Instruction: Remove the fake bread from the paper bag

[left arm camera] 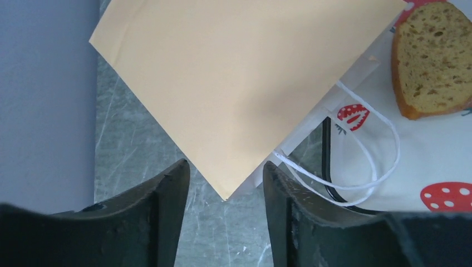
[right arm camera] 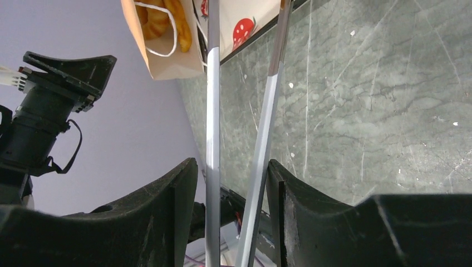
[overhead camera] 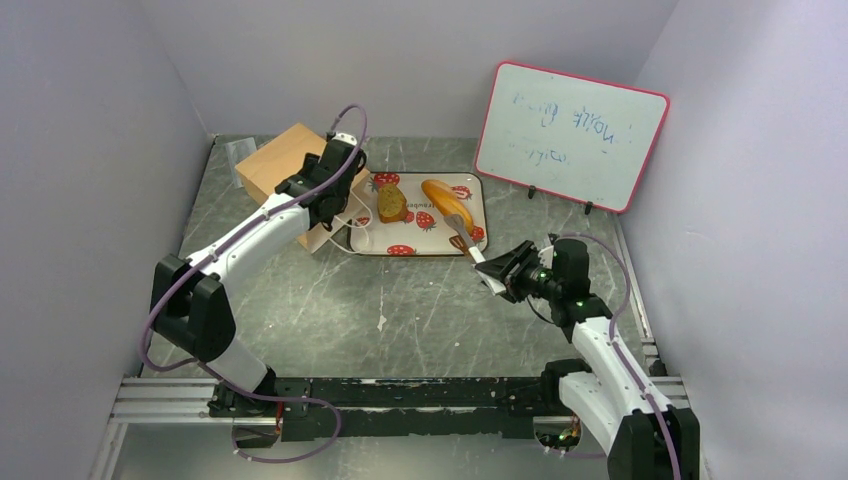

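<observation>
The tan paper bag (overhead camera: 280,165) lies on its side at the back left, its mouth and white handles towards the tray. Inside it, golden bread pieces (right arm camera: 179,25) show in the right wrist view. A brown bread slice (overhead camera: 392,204) and a long orange loaf (overhead camera: 446,202) are on the strawberry tray (overhead camera: 420,238). My left gripper is over the bag's edge, its fingers apart and nothing between them. Silver-and-brown tongs (right arm camera: 213,122) stand between the fingers of my right gripper, which is part open; their tips overlap the loaf's lower end in the top view.
A whiteboard (overhead camera: 572,135) with a red frame leans at the back right. Bare grey table (overhead camera: 400,320) lies in front of the tray. Walls bound the space on the left, back and right.
</observation>
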